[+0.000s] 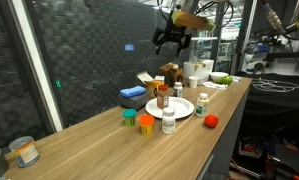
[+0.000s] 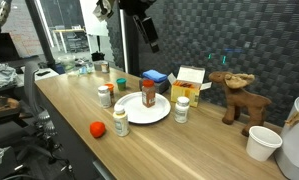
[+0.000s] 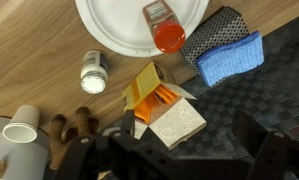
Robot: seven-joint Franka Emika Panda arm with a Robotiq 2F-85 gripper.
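My gripper [image 1: 169, 49] hangs in the air above the counter's back side. In the wrist view the gripper stands open, its dark fingers wide apart with nothing held. Below that gap lies an open yellow and white box [image 3: 179, 122] with orange contents. A red-lidded jar [image 2: 148, 94] stands upright on a white plate [image 2: 134, 108], apart from the gripper. Beside the plate is a white-capped bottle [image 2: 182, 109]. Behind the plate, a blue cloth [image 3: 231, 60] rests on a dark textured item [image 3: 211, 32].
A brown toy reindeer [image 2: 244, 100] and a white cup [image 2: 262, 144] stand near the box. Toward the front edge are a red round object [image 2: 97, 129] and a bottle [image 2: 121, 123]. Orange [image 1: 147, 124] and green [image 1: 129, 117] cups stand nearby. The wooden counter [image 1: 84, 150] has free room.
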